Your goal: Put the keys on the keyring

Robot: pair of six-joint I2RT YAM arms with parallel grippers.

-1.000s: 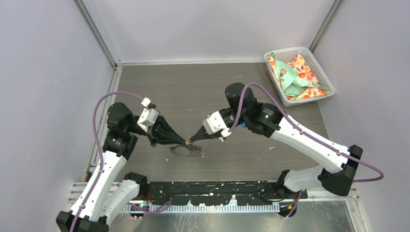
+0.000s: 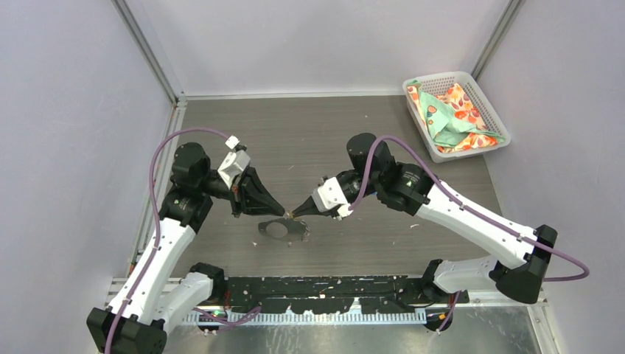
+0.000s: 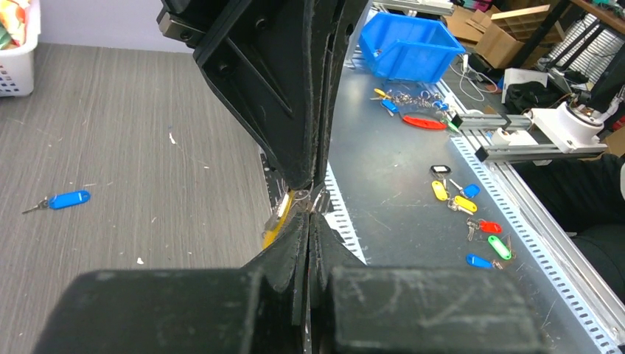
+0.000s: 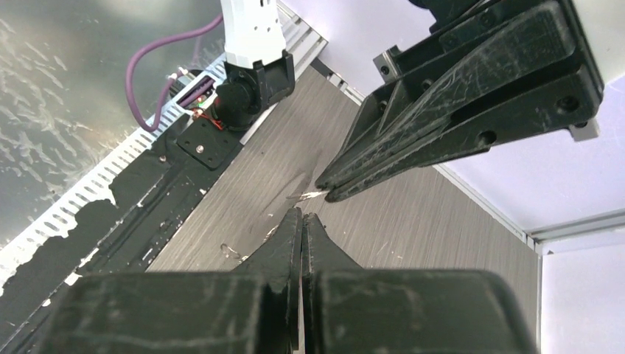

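Observation:
Near the middle of the table, my left gripper (image 2: pixel 285 215) and right gripper (image 2: pixel 293 214) meet almost tip to tip, both shut. A thin silvery metal piece (image 4: pixel 312 195) sticks out from the left fingertips in the right wrist view. In the left wrist view, a yellow key tag (image 3: pixel 273 231) hangs just below the right fingertips, with a bit of wire ring (image 3: pixel 302 195) beside it. Whether ring and key tag are joined cannot be told. A small dark loop (image 4: pixel 230 251) shows beyond the right fingers; what those fingers pinch is hidden.
A key with a blue tag (image 3: pixel 70 199) lies on the wooden table. Several tagged keys (image 3: pixel 463 204) and a blue bin (image 3: pixel 413 46) are on the metal surface outside. A white basket (image 2: pixel 500 140) with cloth occupies the back right corner. Behind the arms the table is clear.
The left arm has shifted slightly right and up in the top view. My right gripper's body has moved a little right. The tips stay close together.

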